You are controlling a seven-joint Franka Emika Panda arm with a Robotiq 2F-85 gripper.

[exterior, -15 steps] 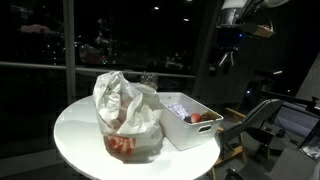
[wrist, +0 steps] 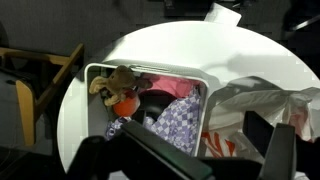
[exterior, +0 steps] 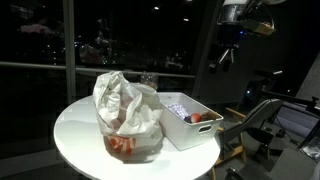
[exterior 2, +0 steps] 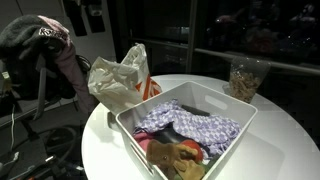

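Observation:
My gripper (exterior: 220, 64) hangs high above the right side of the round table, well clear of everything below. In the wrist view its dark fingers (wrist: 268, 145) are spread apart, with nothing between them. Below stands a white rectangular box (exterior 2: 247, 122). It holds a brown plush toy (wrist: 120, 82), an orange-red item (wrist: 127, 106), a black item (wrist: 155, 101), pink cloth (wrist: 172, 84) and purple-white patterned cloth (wrist: 180, 124). In the wrist view the arm's fingers hide the box's lower part.
A crumpled white plastic bag (exterior: 128, 108) with red print stands beside the box. A clear container (exterior 2: 248, 76) with brownish contents sits behind. Bare white tabletop (exterior: 75, 130) shows left of the bag. A chair (exterior: 250, 125) stands by the table's right edge.

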